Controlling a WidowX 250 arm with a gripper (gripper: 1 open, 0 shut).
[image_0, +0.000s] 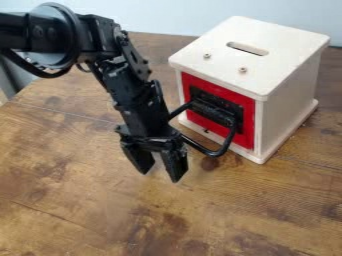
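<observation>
A pale wooden box (281, 85) with a slot and two small knobs on its top stands at the right. Its front has a red panel (197, 82) with a black part (214, 110) on it. My black gripper (156, 163) hangs fingers-down over the wooden table at the front left of the box, open, with nothing seen between its fingers. A black U-shaped handle sticks out from the box's front, close to the gripper.
The wooden table (80, 200) is clear in the foreground and left. A pale wall and the table's back edge show at the upper left.
</observation>
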